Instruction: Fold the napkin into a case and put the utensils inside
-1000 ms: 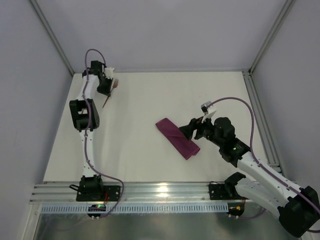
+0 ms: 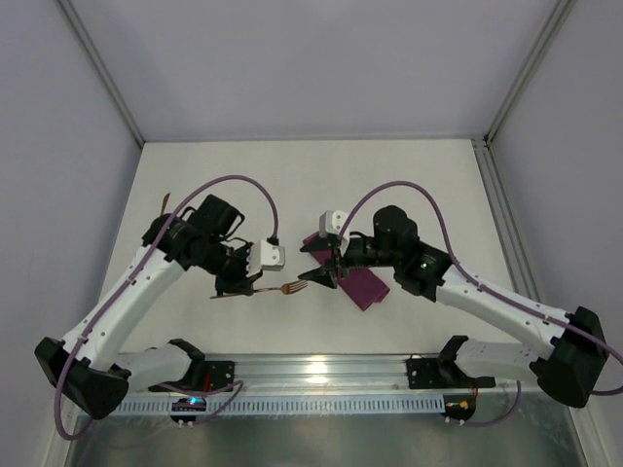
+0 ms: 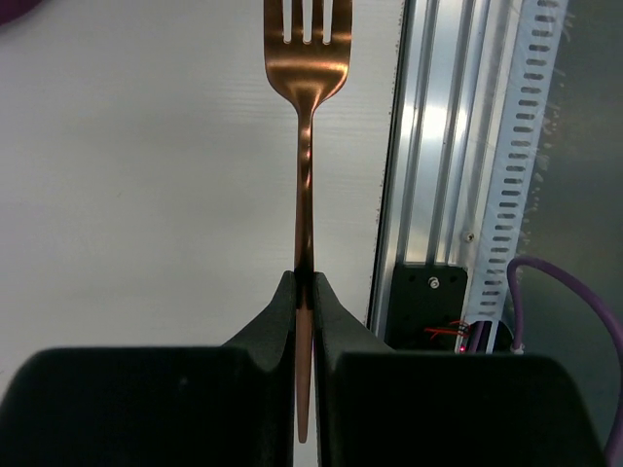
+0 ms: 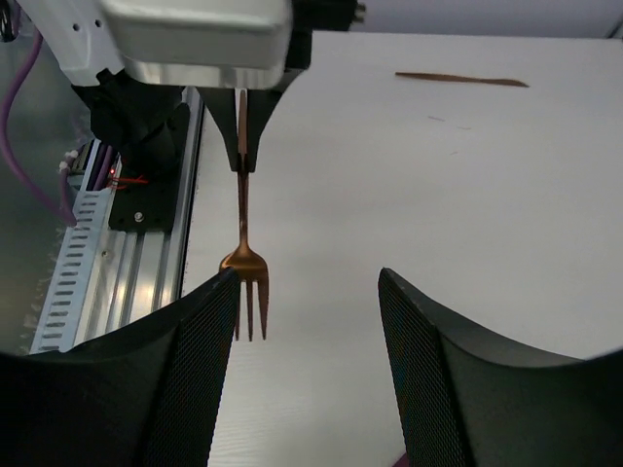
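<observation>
A copper fork (image 3: 305,185) is pinched by its handle in my left gripper, which is shut on it and raised over the table. In the top view the fork (image 2: 292,287) lies nearly level, tines toward the right arm. My right gripper stands open, its fingers (image 4: 200,341) apart with nothing between them; the fork (image 4: 243,261) hangs beyond, nearer the left finger. The folded purple napkin (image 2: 363,287) lies below the right arm, partly covered by it in the top view. Another thin copper utensil rests on the table at the far left.
White tabletop (image 2: 409,165) is bare at the back and on the right. A metal rail (image 2: 311,370) runs along the front edge. The two grippers stand close together near the middle.
My left gripper has brought the fork from the back left to the front middle. The right gripper has opened and come left, close to the tines. The napkin has not moved.
</observation>
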